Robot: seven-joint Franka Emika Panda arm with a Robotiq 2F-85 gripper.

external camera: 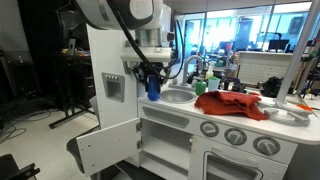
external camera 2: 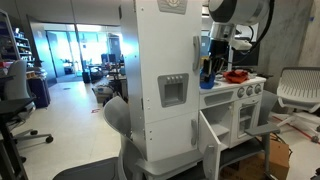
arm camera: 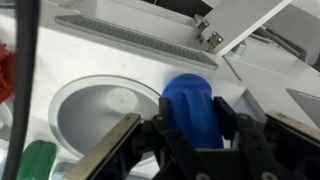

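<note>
A blue, rounded, upright object [arm camera: 192, 105], perhaps a cup or bottle, stands at the left end of the toy kitchen counter, beside the sink, in the wrist view. My gripper is above and is shut on it, a dark finger on either side. In exterior view 1 the blue object [external camera: 153, 88] shows below the gripper [external camera: 152, 76]. Whether its base touches the counter cannot be made out. Exterior view 2 shows the gripper only small, near the fridge's edge.
The sink [external camera: 178, 95] lies right of the blue object. Bottles [external camera: 213, 84] and a red cloth [external camera: 228, 104] occupy the counter further right. A white cabinet door [external camera: 108, 147] hangs open below, and the tall fridge [external camera 2: 165, 135] borders the counter's left end.
</note>
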